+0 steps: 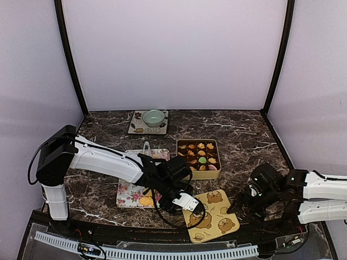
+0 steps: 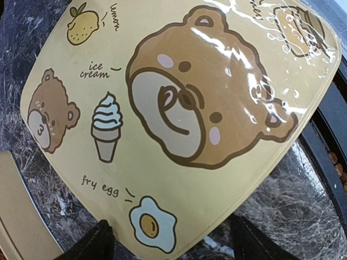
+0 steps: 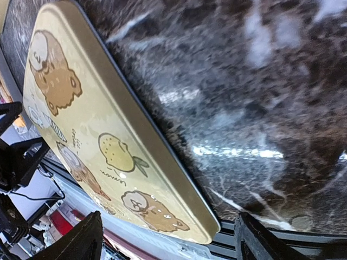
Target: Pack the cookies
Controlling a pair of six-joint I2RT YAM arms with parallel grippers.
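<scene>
The cream lid with bear drawings (image 1: 209,215) lies at the table's front edge, below the tin of cookies (image 1: 205,175). In the left wrist view, one corner of the lid (image 2: 227,189) reaches between the spread fingers of my left gripper; whether they touch it, I cannot tell. My right gripper stands open at the lid's right side, with a lid corner (image 3: 190,230) in the gap between its fingers in the right wrist view. Brown and coloured cookies (image 1: 201,160) fill the tin's compartments.
A flowered tray (image 1: 126,197) with some cookies (image 1: 147,201) lies partly under my left arm. At the back left a pale green bowl (image 1: 153,117) stands on a patterned mat (image 1: 133,130). The back right of the table is clear.
</scene>
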